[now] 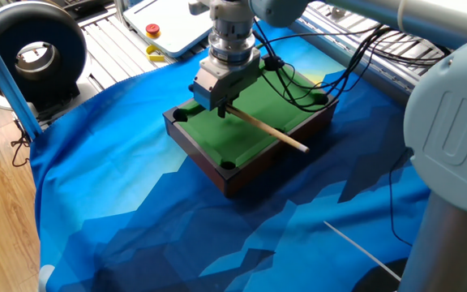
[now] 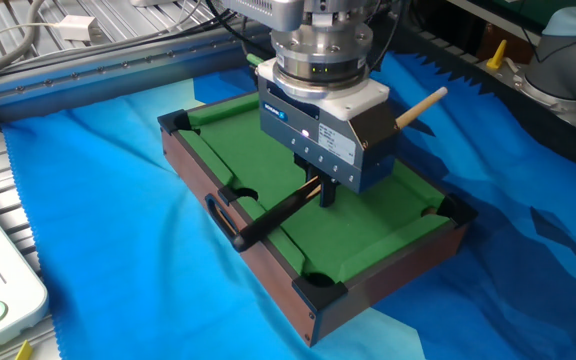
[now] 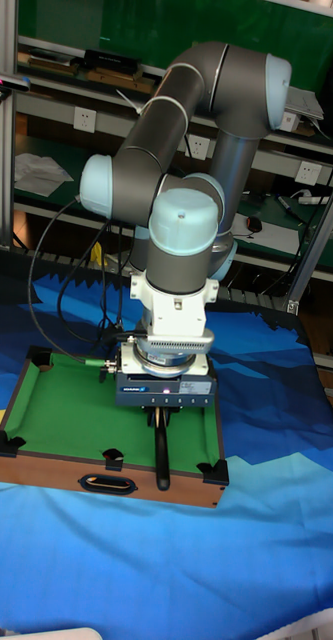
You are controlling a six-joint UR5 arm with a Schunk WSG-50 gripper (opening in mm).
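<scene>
A miniature pool table [image 2: 358,225] with green felt and brown wooden sides rests on the cloth. Above its felt, near one long side in exterior view 2, hangs my gripper [image 2: 316,184], pointing down and shut on a short cue stick. The cue's black handle [image 2: 268,228] sticks out over the side rail with the oval cut-out, while its pale wooden shaft [image 1: 272,132] reaches out on the opposite side. In exterior view 3 the dark handle [image 3: 163,469] points toward the camera below the gripper [image 3: 160,419]. The gripper body hides the middle of the cue.
Blue patterned cloth [image 1: 136,235] covers the work surface, with wide bare areas around the pool table. A thin white cable-tie end sticks out from the arm, above the cloth. Black cables [image 1: 331,89] loop from the arm over the table's far end. No balls show on the felt.
</scene>
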